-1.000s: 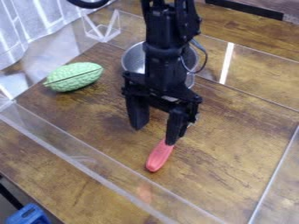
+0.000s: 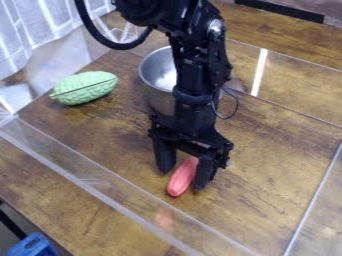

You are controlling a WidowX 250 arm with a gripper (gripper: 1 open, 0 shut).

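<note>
My black gripper [image 2: 185,160] is low over the wooden surface, its two fingers around a pink elongated object [image 2: 179,182] that lies on the wood. Whether the fingers press on it cannot be told. A steel bowl [image 2: 156,68] stands behind the arm, partly hidden by it. A pale green textured oblong object [image 2: 83,87] lies at the upper left.
Clear plastic edges run along the left, front and right of the wooden surface [image 2: 267,160]. A blue object [image 2: 32,246] shows at the bottom left corner. The wood to the right of the gripper is clear.
My gripper has moved down and toward the front, onto the pink object, which it now partly covers. The bowl and green object look unmoved.
</note>
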